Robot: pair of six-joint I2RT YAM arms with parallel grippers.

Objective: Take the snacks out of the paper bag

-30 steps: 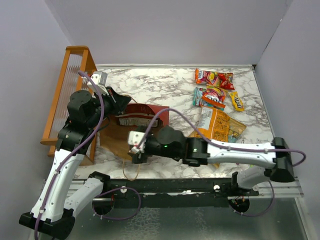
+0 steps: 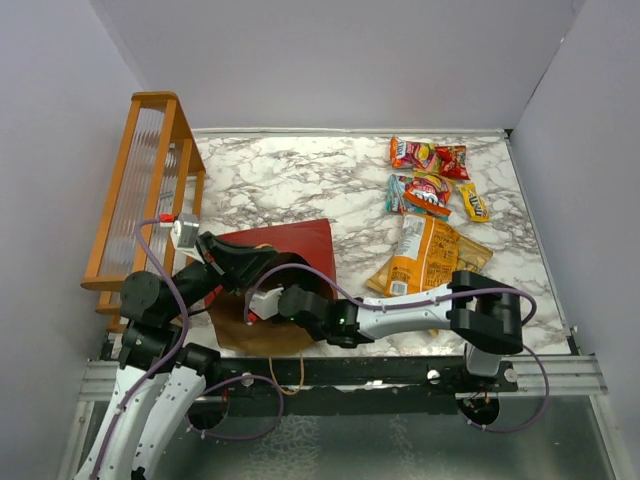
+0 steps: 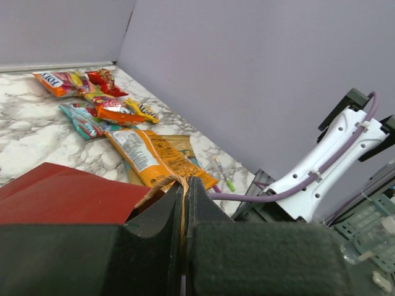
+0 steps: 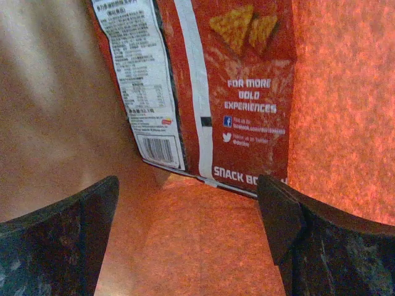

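The paper bag [image 2: 262, 335] lies on its side with its mouth toward the front edge, brown on the front and red on a side panel [image 2: 300, 238]. My left gripper is shut on a thin brown strip of the bag, either handle or rim. Inside the bag, my right gripper is open. In the right wrist view, a red snack packet [image 4: 247, 135] stands just past the fingertips, its bottom edge near the right finger [image 4: 281, 213]; touching or apart, I cannot tell. From above, both arms hide most of the bag's inside.
Several snack packets lie at the back right: red ones [image 2: 430, 195], a small yellow one [image 2: 473, 202] and a large orange one [image 2: 425, 255]. A wooden rack [image 2: 140, 185] stands on the left. The marble table [image 2: 290, 175] is bare at the back middle.
My right arm has moved left and into the bag. The left arm has come toward the front and slightly right, and the bag's red panel now leans more flatly, hiding the packet seen inside earlier.
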